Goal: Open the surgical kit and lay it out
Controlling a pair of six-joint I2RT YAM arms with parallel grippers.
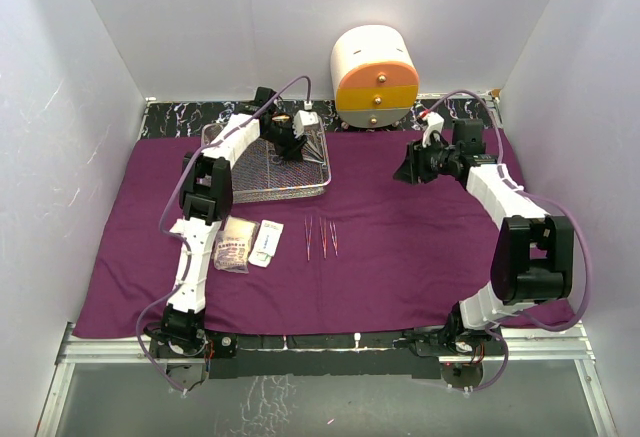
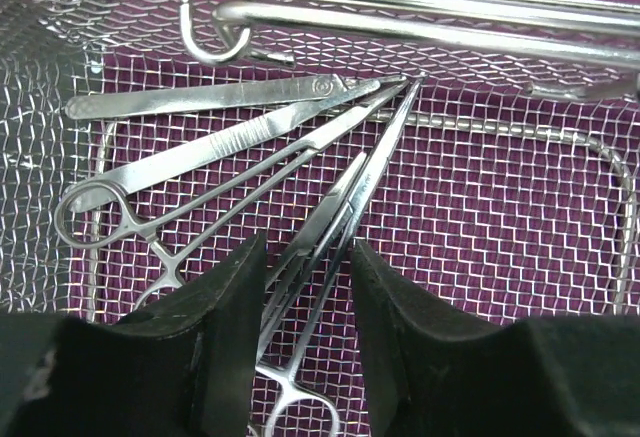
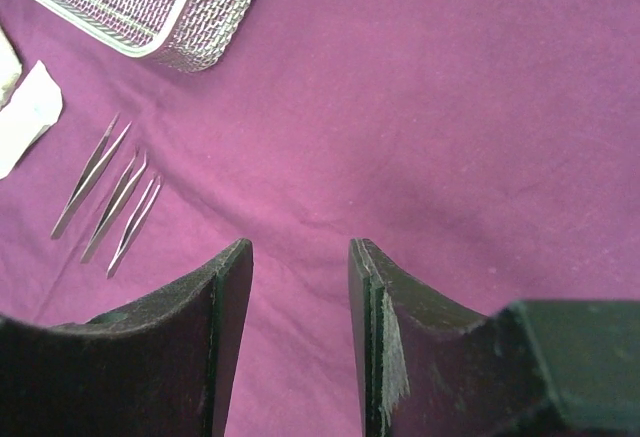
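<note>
My left gripper (image 1: 294, 149) is down inside the wire mesh tray (image 1: 266, 195). In the left wrist view its fingers stand apart either side of steel scissor-like clamps (image 2: 290, 387); another ringed instrument (image 2: 205, 197) and flat-handled ones (image 2: 200, 102) lie to the left. Whether they touch is unclear. My right gripper hangs open and empty over the cloth at the right. Three tweezers (image 1: 323, 239) lie in a row on the purple cloth in front of the tray.
A bagged pack (image 1: 234, 247) and white packets (image 1: 265, 244) lie left of the tweezers. A small drawer cabinet (image 1: 374, 77) stands at the back. The right of the cloth (image 1: 400, 257) is clear.
</note>
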